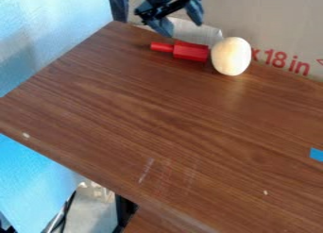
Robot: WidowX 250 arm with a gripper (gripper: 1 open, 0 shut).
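Note:
My gripper (177, 20), dark with blue-grey fingers, hangs at the top over the back edge of the wooden table, above the objects there; its fingers are spread apart, with nothing seen between them. Below it lie a red cylindrical object (190, 52) with a thinner left end and, behind that, a clear or whitish cylinder (202, 34). To their right stands a cream egg-shaped object (231, 56).
The wooden table top (151, 124) is mostly bare. A cardboard panel (284, 29) with red print stands along the back. A blue piece of tape (315, 154) is at the right edge. A light blue padded surface borders the left.

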